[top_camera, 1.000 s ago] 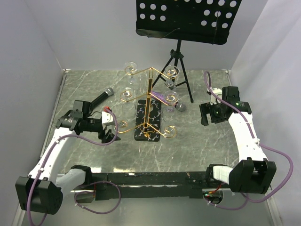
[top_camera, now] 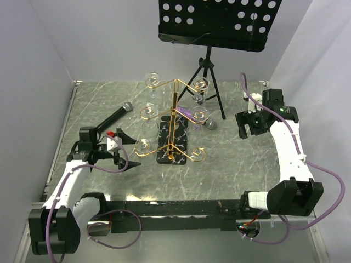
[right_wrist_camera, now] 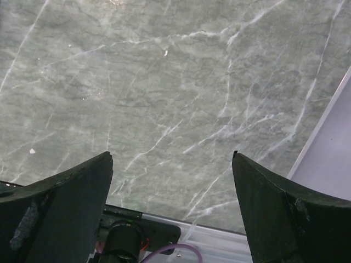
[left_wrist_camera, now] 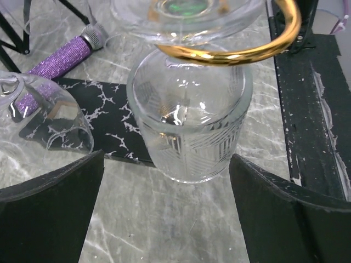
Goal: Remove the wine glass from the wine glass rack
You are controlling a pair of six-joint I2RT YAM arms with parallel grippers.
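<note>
The gold wine glass rack [top_camera: 174,115] stands on a black marbled base [top_camera: 164,134], clear glasses hanging upside down from its curled arms. At its front left arm hangs a wine glass [top_camera: 143,146]. In the left wrist view that glass [left_wrist_camera: 189,120] hangs from a gold ring [left_wrist_camera: 236,56], its bowl just beyond and between my spread fingers. My left gripper [top_camera: 131,152] is open beside this glass, with no grip on it. Far to the right of the rack, my right gripper [top_camera: 243,126] is open and empty above the table.
A black microphone [top_camera: 115,114] lies left of the rack, and a purple microphone [top_camera: 189,114] lies behind and beside its post. The music stand [top_camera: 207,64] rises at the back. Bare marble table [top_camera: 236,170] spreads out at the right front.
My left gripper has come back leftward and turned, its two fingers now plainly spread beside the front left glass. The right arm has shifted slightly to the right.
</note>
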